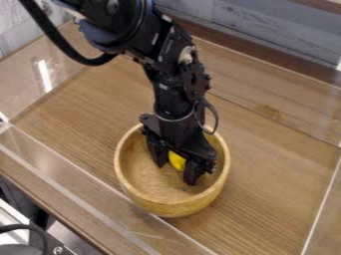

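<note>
My black gripper reaches down into a round yellowish bowl in the middle of the view. Between and just behind its fingertips is a small bright yellow object, largely hidden by the fingers. Whether the fingers are closed on it or only around it, I cannot tell.
The bowl stands on a wooden table, which is clear to the right and at the back left. A pale wall runs along the back. A black cable lies at the lower left edge.
</note>
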